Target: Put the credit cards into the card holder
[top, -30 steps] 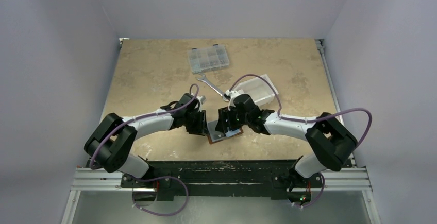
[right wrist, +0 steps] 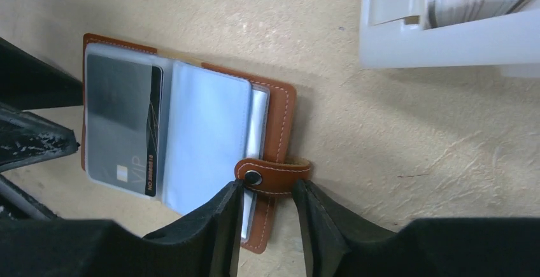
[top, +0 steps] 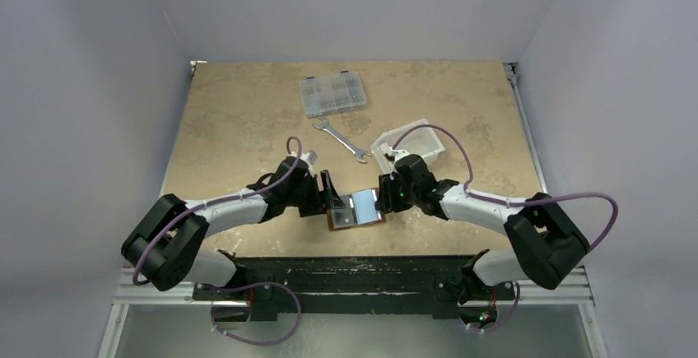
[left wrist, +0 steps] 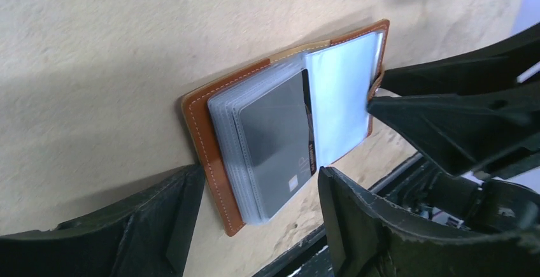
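The brown leather card holder [right wrist: 283,121] lies spread open on the table. A grey credit card [right wrist: 118,121] rests in its left clear sleeves, and a pale blue-white card or sleeve [right wrist: 207,137] fills the right side. In the left wrist view my left gripper is open, its fingertips on either side of the holder's near left corner. At the opposite edge, my right gripper stands part open, with the brown snap strap [right wrist: 277,178] between or just beyond its fingertips. Whether the pads touch the strap is unclear.
A white box [top: 425,141] with cards inside stands behind the right gripper. Farther back lie a wrench [top: 342,140] and a clear compartment case [top: 333,93]. Bare table [top: 239,119] extends to the left and far right.
My right gripper has moved right, from over the holder's middle to its right edge, uncovering the pale side. The left gripper has shifted and turned slightly. The holder has turned a little.
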